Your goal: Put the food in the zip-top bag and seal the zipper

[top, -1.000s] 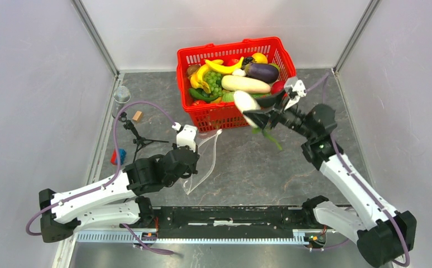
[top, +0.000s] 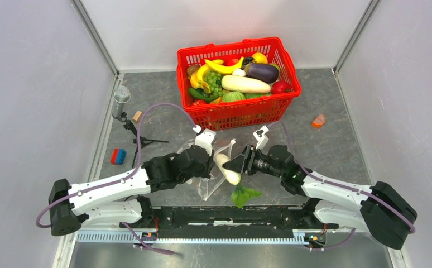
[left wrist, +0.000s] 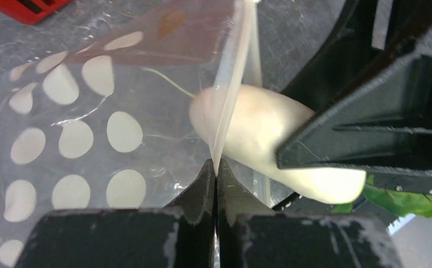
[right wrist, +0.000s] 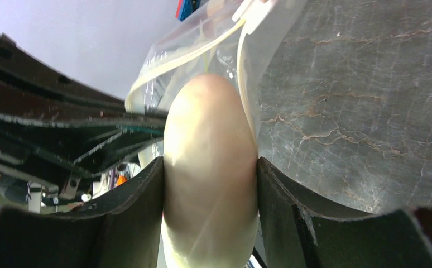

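Note:
A clear zip top bag (left wrist: 74,134) with white spots hangs from my left gripper, which is shut on its rim at the opening. My right gripper is closed around a pale daikon-like vegetable (right wrist: 210,212) with green leaves below it in the top view. The vegetable's tip sits at the bag's mouth, between its edges; how far inside it is, I cannot tell exactly. The right gripper's black fingers reach close beside the bag in the left wrist view.
A red basket (top: 239,118) full of produce stands at the back. A phone-stand-like black tripod (top: 138,142), a red-blue block (top: 118,156) and a wooden block (top: 137,116) are on the left; an orange piece (top: 318,120) lies right.
My right gripper has brought the pale vegetable down and left from near the basket to the bag's mouth. My left gripper has moved slightly right with the bag.

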